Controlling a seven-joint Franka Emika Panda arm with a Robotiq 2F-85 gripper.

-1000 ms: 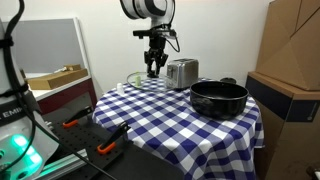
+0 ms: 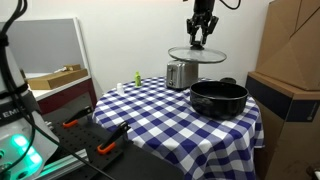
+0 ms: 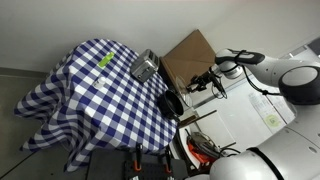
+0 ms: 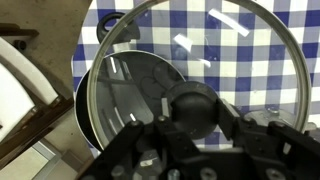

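Observation:
A round glass lid (image 2: 196, 54) with a silver rim and black knob (image 4: 193, 108) hangs in the air, roughly level. My gripper (image 2: 198, 42) is shut on the lid's knob from above. Below it and a little to the right, the black pot (image 2: 219, 98) stands on the checkered cloth, uncovered. Through the glass in the wrist view, the pot (image 4: 128, 70) shows at the left of the lid, only partly beneath it. In exterior view 2 the arm hides no part of the pot (image 3: 172, 103).
A silver toaster (image 2: 182, 74) stands behind and left of the pot. A green bottle (image 2: 138, 79) and a white shaker (image 2: 120, 88) sit farther left on the cloth (image 2: 150, 120). Cardboard (image 2: 290, 50) rises at the right. The front of the table is clear.
The lid, gripped by its knob, has risen from near the table at the left and travelled right, over the toaster towards the pot. The pot has stayed put.

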